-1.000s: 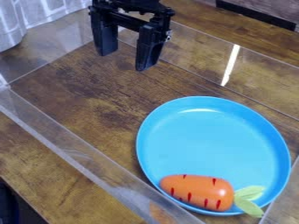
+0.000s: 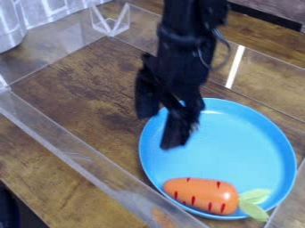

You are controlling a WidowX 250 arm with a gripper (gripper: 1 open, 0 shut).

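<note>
My black gripper [image 2: 169, 114], blurred by motion, hangs open over the upper left of a light blue plate [image 2: 244, 151]. A toy carrot [image 2: 201, 192], orange with red marks and pale green leaves, lies on the plate's near part, below and apart from the gripper. I see nothing held between the fingers.
The wooden surface [image 2: 71, 89] is clear to the left of the plate. A clear plastic edge runs along the lower left, and a white wire-like object [image 2: 110, 22] stands at the upper left.
My gripper has come down and forward from the back of the surface to above the plate. The plate and carrot are unmoved.
</note>
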